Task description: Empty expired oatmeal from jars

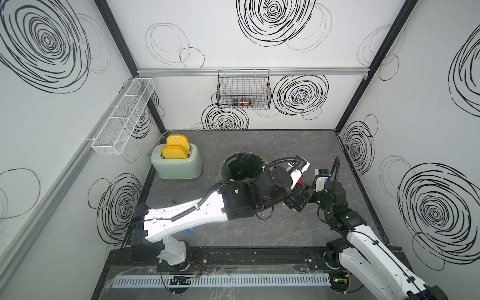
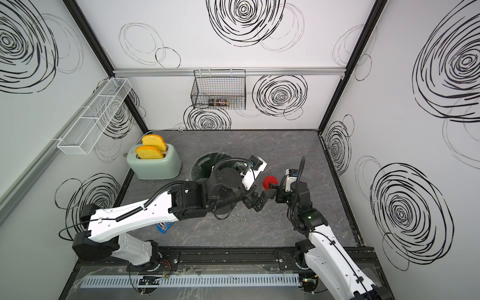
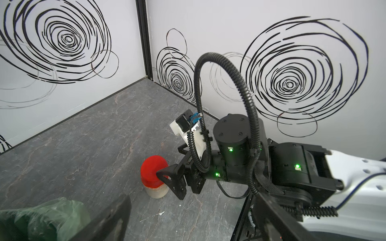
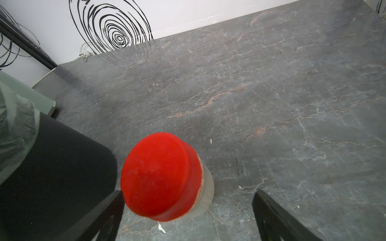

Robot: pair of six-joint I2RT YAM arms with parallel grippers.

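Note:
A clear jar with a red lid and pale contents stands upright on the table. In the left wrist view the jar is close beside one finger of my right gripper; touching or apart, I cannot tell. My right gripper is open, the jar ahead between its spread fingers, nearer the left one. My left gripper also hangs open and empty, reaching over from the left; it hides most of the jar in the top left view. A dark bin lined with a green bag is partly behind the left arm.
At the back left is a green toaster with two bread slices. A blue packet lies near the left arm's base. On the back wall hangs a black wire basket. The table's back right is clear.

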